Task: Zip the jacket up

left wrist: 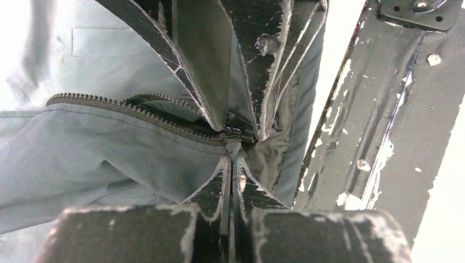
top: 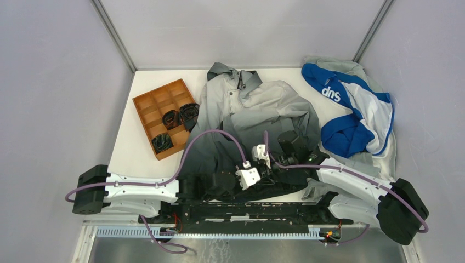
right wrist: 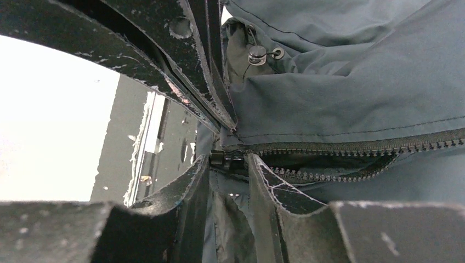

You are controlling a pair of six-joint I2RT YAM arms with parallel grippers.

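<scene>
A grey jacket (top: 257,126) lies on the table, its front zipper (left wrist: 137,116) open above the hem. My left gripper is shut at the zipper's lower end, with a small pinch of grey cloth (left wrist: 233,148) at its tips. The right gripper has its fingers apart on either side of the black zipper end piece (right wrist: 229,157). That piece nearly fills the gap; whether both fingers press on it cannot be told. From above, both grippers meet at the jacket's lower front, and the arms mostly hide their tips.
To the left stands a wooden tray (top: 143,118) with dark rolled items (top: 163,142). A blue and white garment (top: 351,126) lies at the right. A cord stopper (right wrist: 257,55) hangs near the hem. The arms' dark base (top: 247,212) runs along the table's front edge.
</scene>
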